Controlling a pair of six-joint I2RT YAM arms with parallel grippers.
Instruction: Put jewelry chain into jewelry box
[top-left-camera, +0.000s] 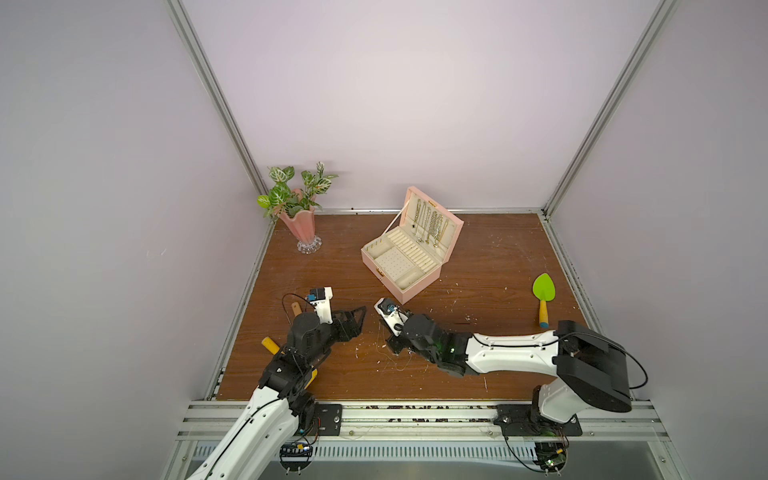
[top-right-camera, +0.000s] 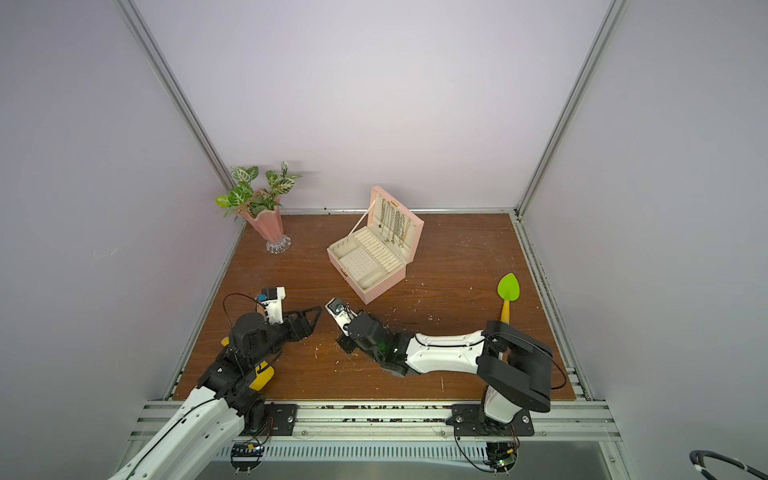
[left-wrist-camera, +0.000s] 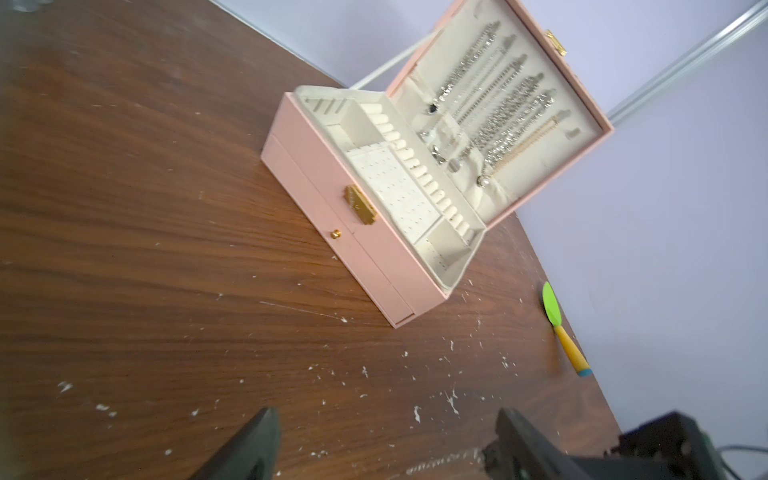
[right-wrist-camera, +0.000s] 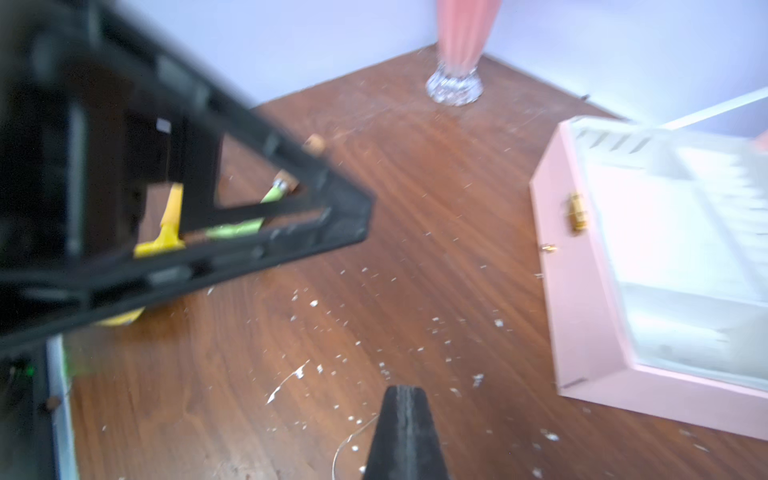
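Observation:
The pink jewelry box (top-left-camera: 400, 280) (left-wrist-camera: 348, 240) stands open at the back middle, chains hanging in its lid and an empty-looking tray below. My left gripper (top-left-camera: 357, 318) is low in front of it, fingers apart with nothing seen between. My right gripper (top-left-camera: 384, 312) is just right of it, shut; whether a chain is in its fingertips is unclear. A thin silvery strand (left-wrist-camera: 440, 461) shows beside the right gripper at the bottom of the left wrist view, possibly a chain, partly hidden.
A pink vase with a plant (top-left-camera: 302, 224) stands back left. A green trowel (top-left-camera: 544, 286) lies at the right. Yellow tools (top-left-camera: 269, 344) lie front left, partly under my left arm. Bare table surrounds the box.

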